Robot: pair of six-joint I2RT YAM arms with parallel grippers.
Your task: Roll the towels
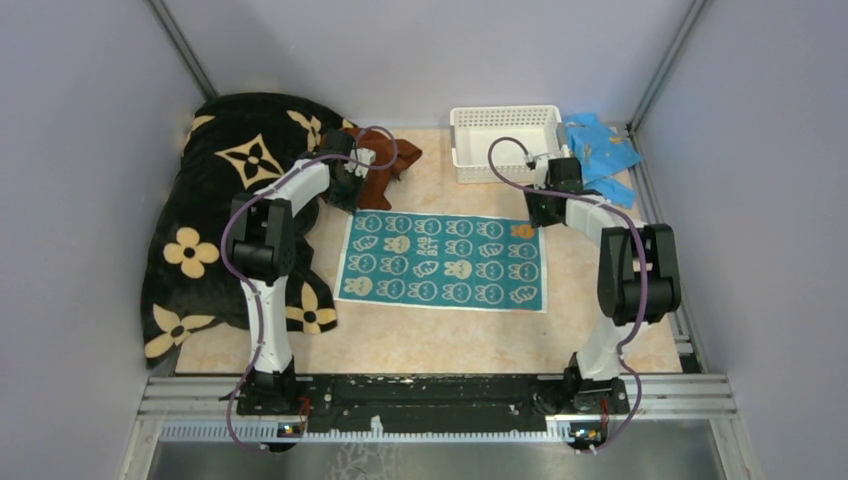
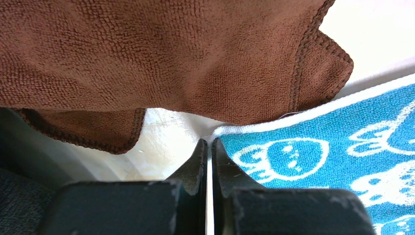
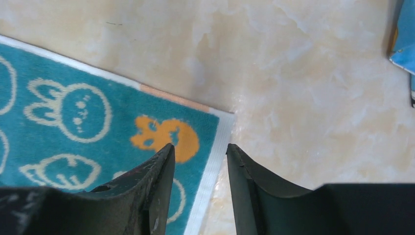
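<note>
A teal towel [image 1: 440, 260] with white border and rabbit prints lies flat on the table. My left gripper is shut on the towel's top-left corner, its white hem [image 2: 259, 126] running into the fingertips. My right gripper stands part open over the top-right corner, by an orange rabbit print [image 3: 181, 139], nothing seen held between its fingers. A brown cloth [image 2: 171, 54] lies crumpled just beyond the left corner.
A black patterned cloth [image 1: 185, 250] covers the left side. A white basket [image 1: 505, 175] stands at the back; blue cloths [image 1: 605, 150] lie beside it. The table [image 1: 440, 340] in front of the towel is clear.
</note>
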